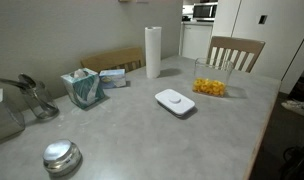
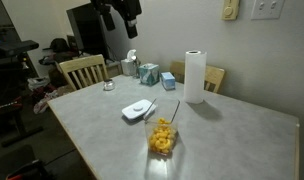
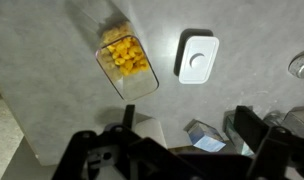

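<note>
My gripper stands open high above the table, its dark fingers (image 3: 250, 122) wide apart with nothing between them. In the second exterior view the gripper (image 2: 119, 27) hangs at the top, well clear of everything below. A clear container (image 3: 143, 82) with yellow-orange pieces (image 3: 125, 52) rests on the table, left of centre in the wrist view. A white lidded box (image 3: 198, 57) lies a short way from it. At the near left in the first exterior view is a round silver object (image 1: 62, 157).
A paper towel roll (image 1: 153, 52) stands at the back by the wall. Left of it are a blue-white box (image 1: 113, 78), a teal-patterned carton (image 1: 84, 88) and a utensil holder (image 1: 39, 101). Bare grey tabletop (image 1: 142, 140) spreads across the front. Chairs (image 1: 235, 52) stand around the table.
</note>
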